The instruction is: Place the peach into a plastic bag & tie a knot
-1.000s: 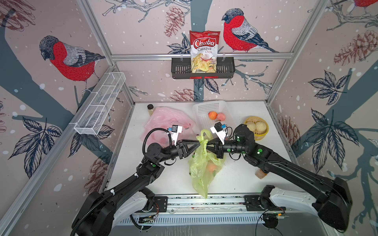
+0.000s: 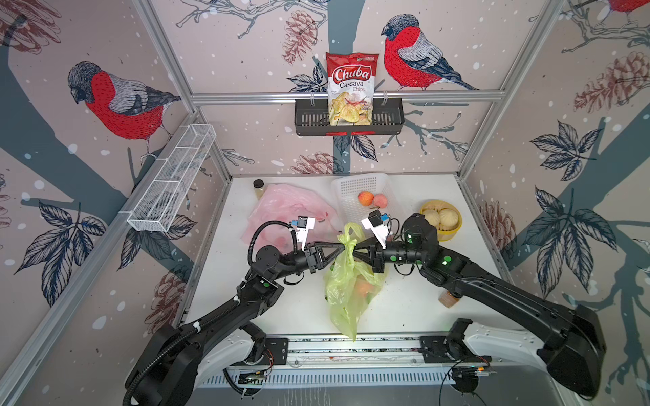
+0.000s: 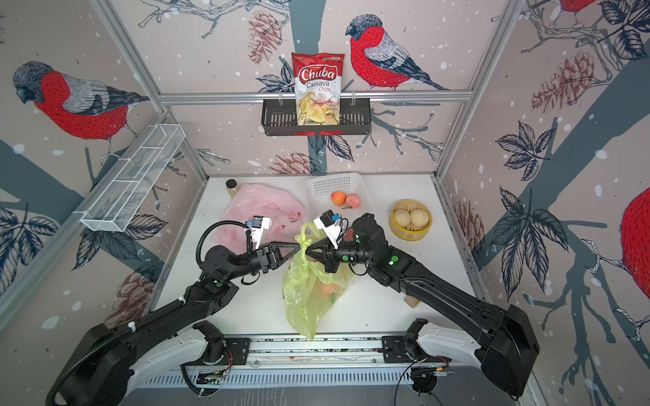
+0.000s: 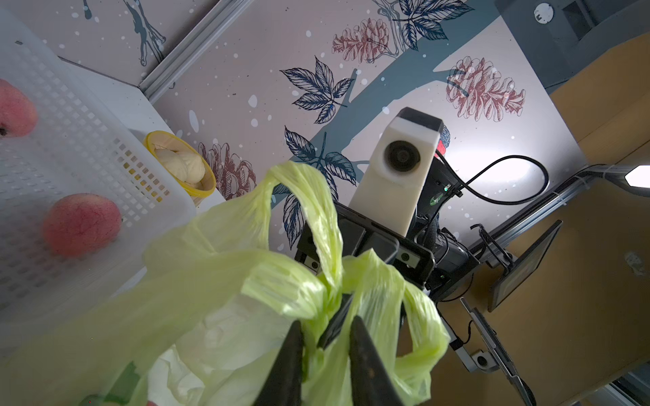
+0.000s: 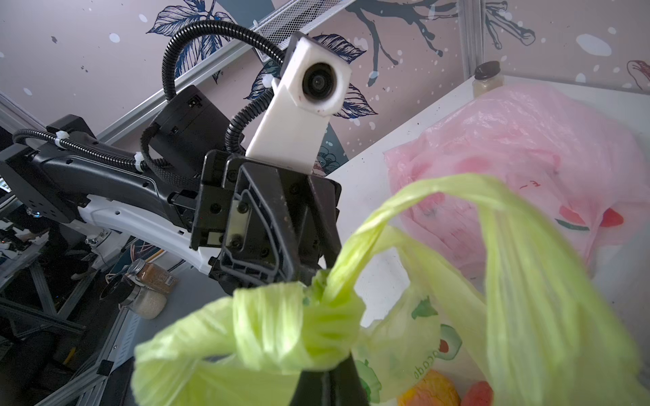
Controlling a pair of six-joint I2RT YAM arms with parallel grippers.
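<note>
A yellow-green plastic bag [image 2: 350,304] hangs between my grippers, peach-coloured fruit [image 3: 327,289] showing through its lower part. Its neck is bunched and twisted with loops above, seen in both wrist views; whether it is knotted I cannot tell. My left gripper has its fingers at the neck, apparently slightly apart, with bag film around and between them; whether it grips is unclear. My right gripper is shut on the bunched bag from the other side, its fingertips partly hidden by the plastic.
A white basket [image 2: 348,186] with fruit stands behind the bag, a pink bag [image 2: 284,206] at back left, a yellow bowl of buns [image 3: 409,230] at right. A small jar [image 2: 258,186] stands in the back left corner. The table's front corners are fairly clear.
My left gripper has shifted very slightly over the last second. The bag and right arm look unchanged.
</note>
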